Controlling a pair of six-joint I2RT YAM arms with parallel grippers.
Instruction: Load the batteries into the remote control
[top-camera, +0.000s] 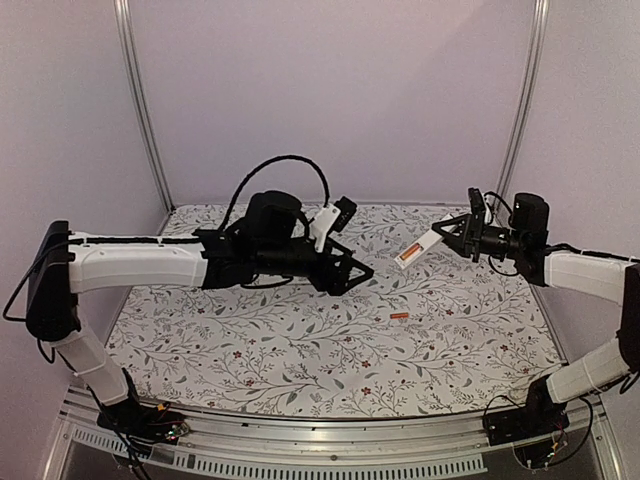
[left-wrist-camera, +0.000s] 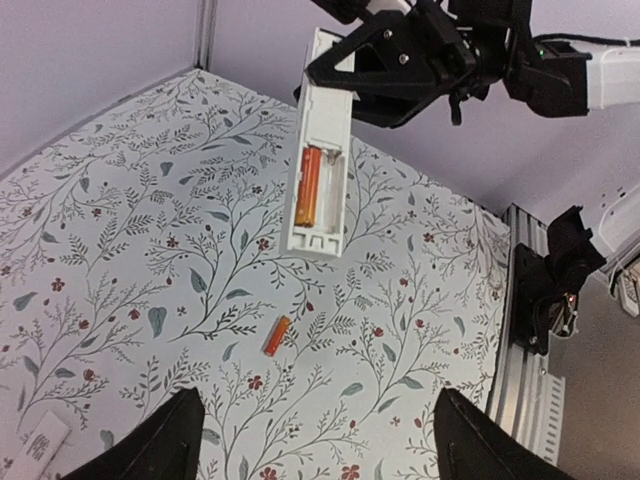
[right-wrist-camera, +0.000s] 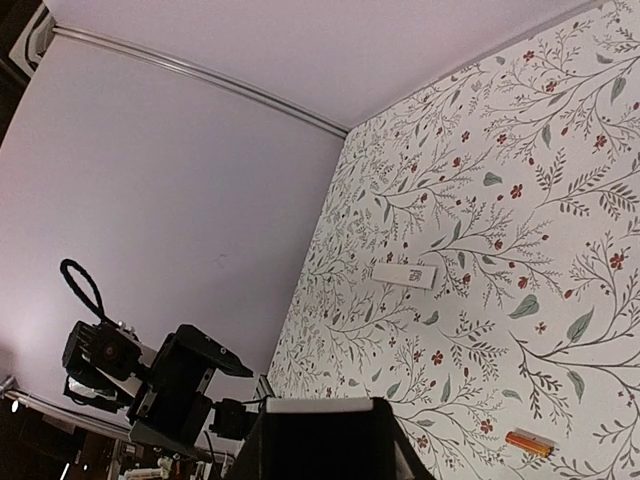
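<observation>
My right gripper (top-camera: 462, 232) is shut on the white remote (top-camera: 415, 252), held raised and tilted at the right. In the left wrist view its open compartment shows an orange battery (left-wrist-camera: 308, 188) on one side and an empty slot beside it. My left gripper (top-camera: 352, 270) hangs apart to the left of the remote, fingers spread with nothing between them. A loose orange battery (top-camera: 399, 316) lies on the floral mat below, also visible in the right wrist view (right-wrist-camera: 529, 443).
A white flat piece, likely the remote's cover (right-wrist-camera: 404, 275), lies on the mat (top-camera: 300, 360), largely hidden in the top view by the left arm. The front of the mat is clear. Pale walls enclose the sides and back.
</observation>
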